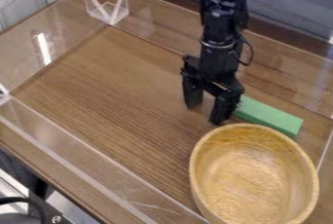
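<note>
The black robot arm reaches down from the top of the view, with its gripper [212, 95] low over the wooden table [97, 106]. The gripper stands open at the left end of a green block [271, 116], which lies on the table at the right. Whether the fingers touch the block, and what is between them, is hard to tell.
A large yellow bowl [254, 174] fills the lower right, just below the gripper and block. A clear plastic V-shaped piece [107, 4] stands at the back left. The left and middle of the table are clear.
</note>
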